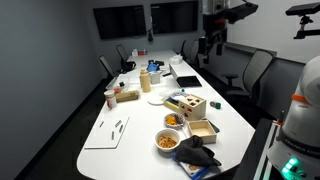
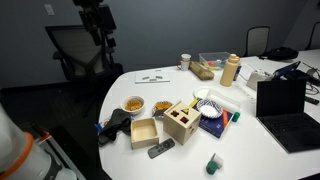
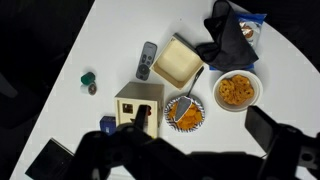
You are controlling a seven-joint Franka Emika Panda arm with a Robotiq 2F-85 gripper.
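High above the white table hangs my gripper, with its two dark fingers spread apart and no object seen between them. Below it in the wrist view are a white bowl of brown snacks (image 3: 237, 92), a patterned bowl of orange pieces (image 3: 186, 116) with a grey-headed utensil across it, and a light wooden tray (image 3: 177, 62). A wooden box with shaped holes (image 2: 181, 123) stands beside that tray. A black cloth (image 1: 196, 152) lies partly over a blue packet (image 3: 250, 25). The dark remote (image 2: 161, 148) rests near the tray.
Farther along are a tan bottle (image 2: 230, 70), a white plate (image 2: 210, 104), a clear bin (image 2: 213, 62) and a black laptop (image 2: 288, 115). A small green item (image 2: 212, 165) sits near one edge. A white board with thin pieces (image 1: 106, 133) lies flat amid free table room.
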